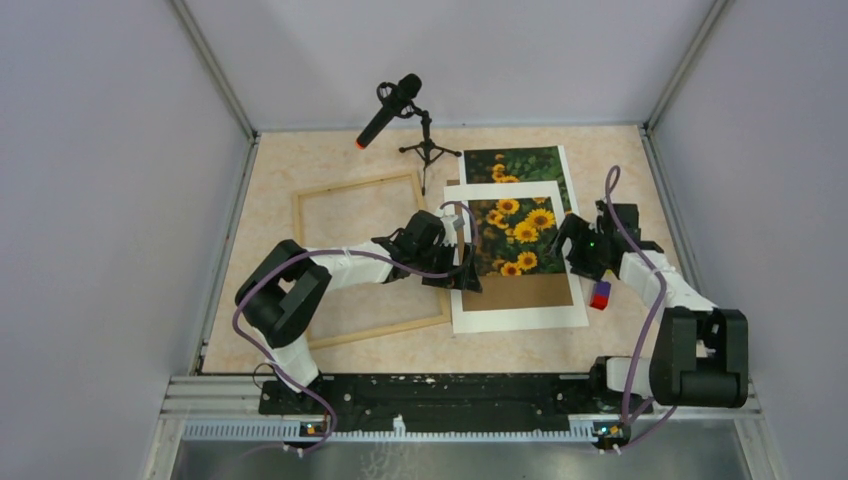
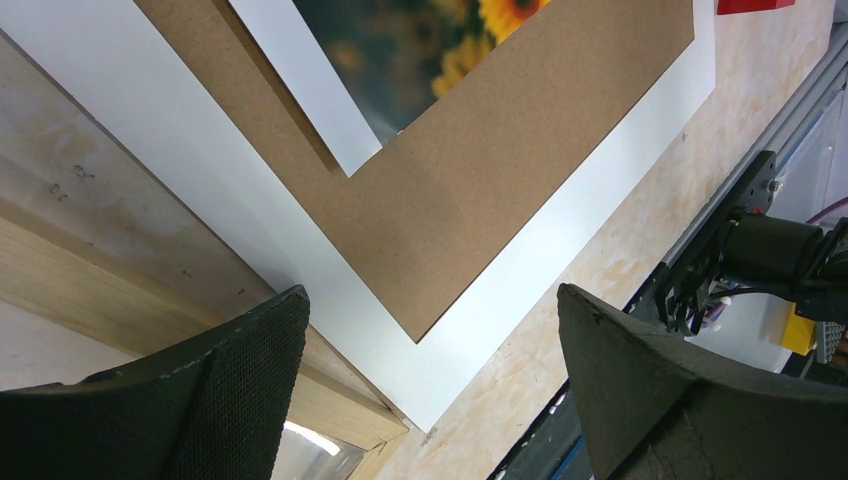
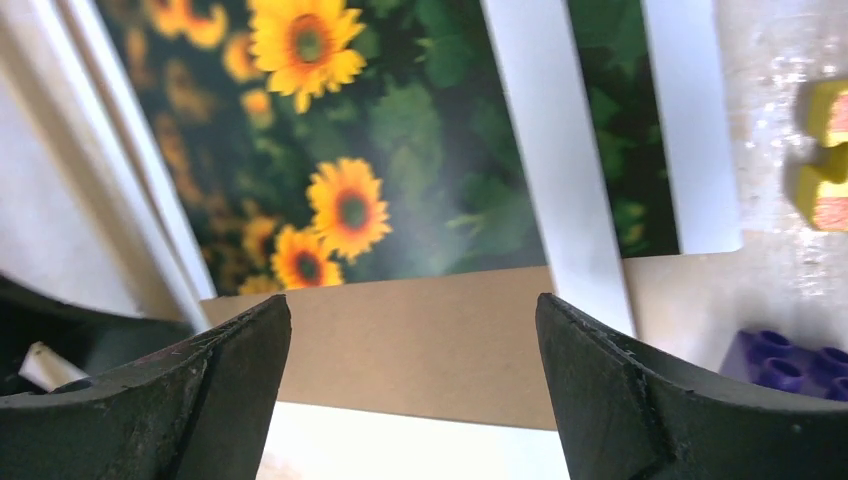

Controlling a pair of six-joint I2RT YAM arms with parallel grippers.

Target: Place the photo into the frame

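The photo of sunflowers (image 1: 513, 160) lies partly beneath a white mat (image 1: 520, 320), reaching past its far edge and a little past its right side. Through the mat's window show the photo's flowers and, below them, a strip of brown board (image 1: 515, 291). Left of the mat is the wooden frame (image 1: 375, 333), empty of any picture. Open and empty, my left gripper hangs above the mat's near-left corner. My right gripper is also open, over the mat's right side, with nothing held between its fingers.
A red block (image 1: 598, 302) and a purple block (image 3: 785, 365) sit right of the mat; a yellow block (image 3: 830, 165) is farther along. A black microphone on a tripod (image 1: 426, 140) stands at the back. Bare table shows along the front edge.
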